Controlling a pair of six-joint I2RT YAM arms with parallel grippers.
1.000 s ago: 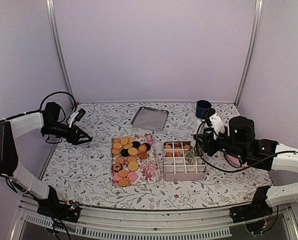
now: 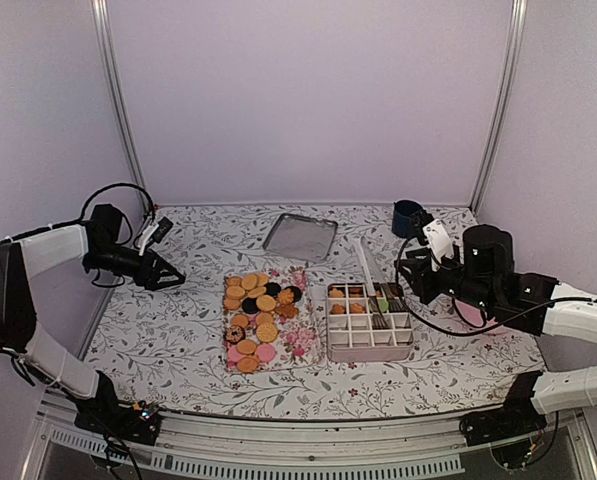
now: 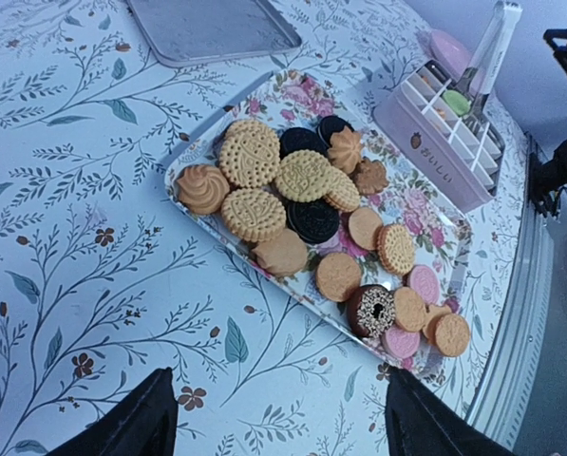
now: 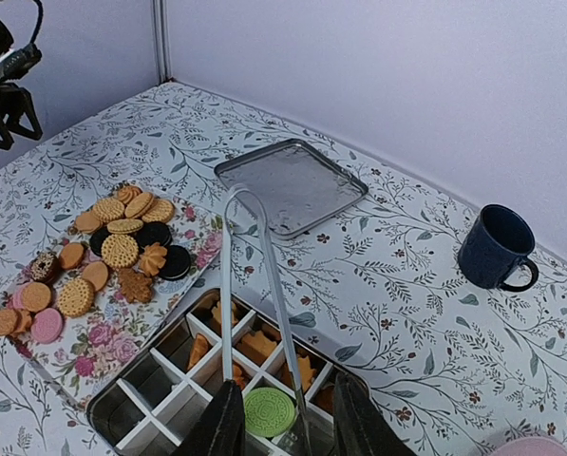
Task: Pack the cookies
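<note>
White-topped tongs (image 2: pixel 365 262) stand in the pink divided box (image 2: pixel 368 354), leaning, with their lower ends among the compartments. Around the green round cookie (image 4: pixel 269 411) run the two tong arms (image 4: pixel 274 275); whether they touch it I cannot tell. Brown cookies (image 4: pixel 257 347) fill several back compartments. My right gripper is partly open just beside the tongs, its fingers apart and not closed on them. A floral tray (image 3: pixel 425 204) holds many assorted cookies (image 3: pixel 252 152). Far left, my left gripper hangs open and empty above the table.
An empty grey tray (image 2: pixel 300 238) lies at the back. Toward the back right stands a dark blue mug (image 4: pixel 497 247). A pink item (image 4: pixel 535 447) sits at the right edge. Table left of the floral tray is bare.
The tongs' white top has tipped to the left, away from my right gripper, and their ends have spread apart. My right gripper has shifted slightly right. The left arm is still.
</note>
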